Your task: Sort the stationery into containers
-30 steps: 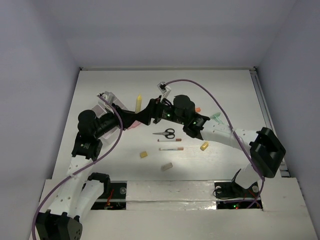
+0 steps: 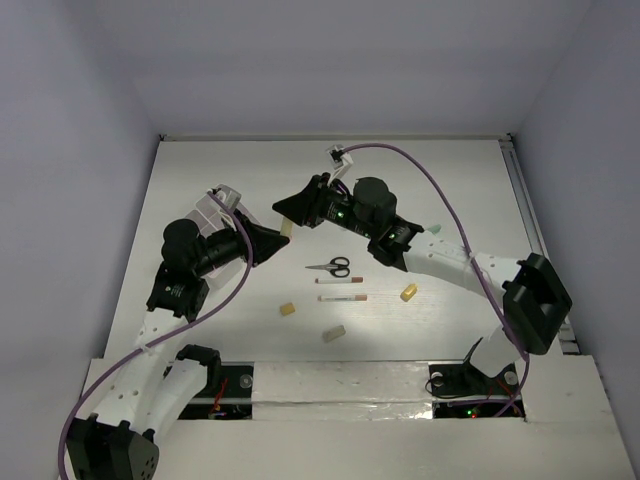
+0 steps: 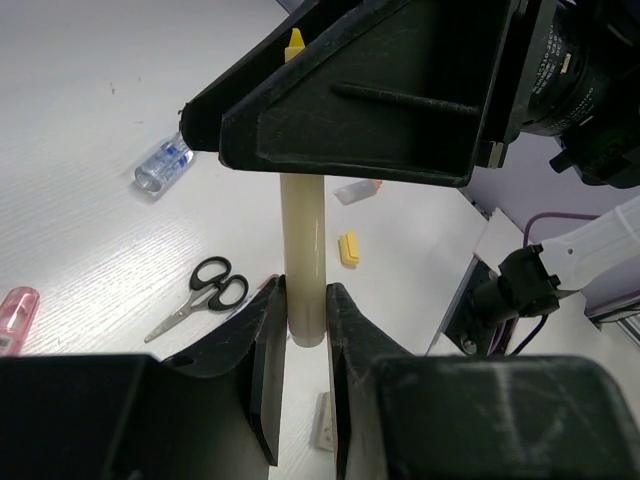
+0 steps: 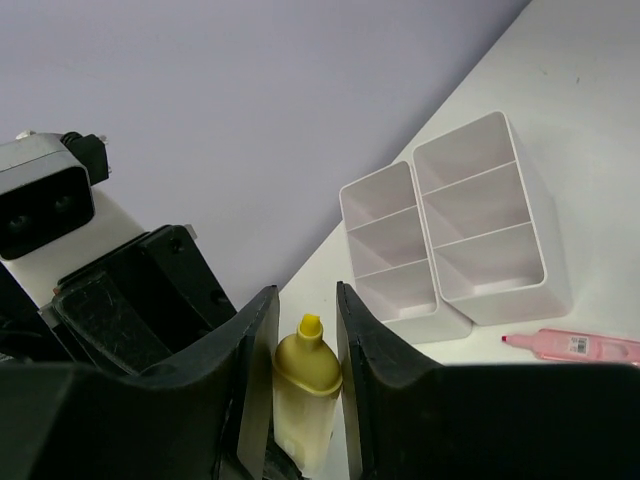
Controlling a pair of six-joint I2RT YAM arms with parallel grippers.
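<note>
A pale, yellow-tipped stick (image 3: 303, 240), like a marker or glue tube, stands upright between the two grippers. My right gripper (image 2: 282, 206) is shut on it, seen from the side in the left wrist view. My left gripper has its fingertips close around the stick's lower end; whether they grip it is unclear. On the table lie scissors (image 2: 330, 267), two pens (image 2: 342, 298), a yellow piece (image 2: 409, 291), a tan block (image 2: 287, 308), a grey block (image 2: 333, 333), a pink marker (image 4: 590, 348) and a clear bottle (image 3: 162, 165).
Two white three-compartment organisers (image 4: 490, 220) stand on the left of the table, partly under the left arm in the top view. Walls border the table. The back centre is mostly clear.
Both grippers have shifted: the right one rose slightly in the top view and the left moved a little right. The stick has turned from pointing up-image to mostly hidden between them.
</note>
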